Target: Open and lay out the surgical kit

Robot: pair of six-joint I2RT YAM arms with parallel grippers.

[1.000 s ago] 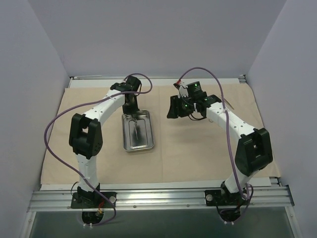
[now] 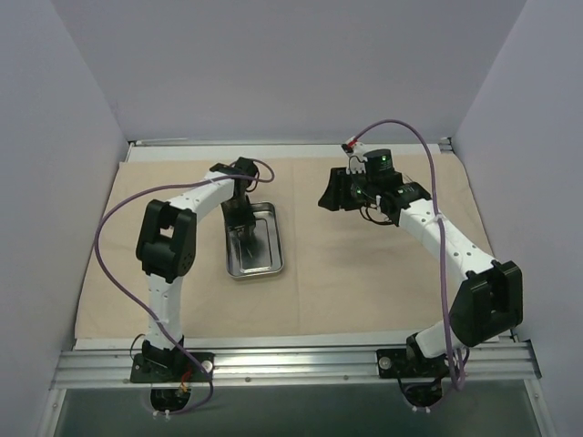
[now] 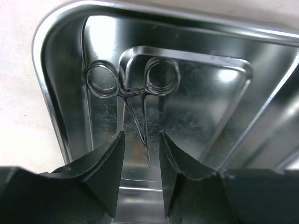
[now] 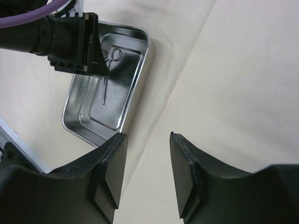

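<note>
In the left wrist view, a pair of steel scissors-like forceps (image 3: 133, 91) lies in the metal tray (image 3: 49, 98), rings toward the far end and blades slightly parted. My left gripper stands open above it, the tip of the blades between and beyond its fingertips; nothing is gripped. From above, the tray (image 2: 255, 272) sits left of the middle, its far left part covered by the left gripper (image 2: 242, 228). To the right of the tray hangs my right gripper (image 2: 331, 205), open and empty over bare cloth in its wrist view.
Beige cloth (image 2: 342, 291) covers the table and is clear in front and in the middle. At the far right, the right arm (image 2: 442, 228) hides part of the cloth. Purple cables (image 2: 441, 246) loop along both arms.
My left gripper has come nearer and lower over the tray, covering the forceps' rings. The right gripper swung right, its arm now covering instruments there.
</note>
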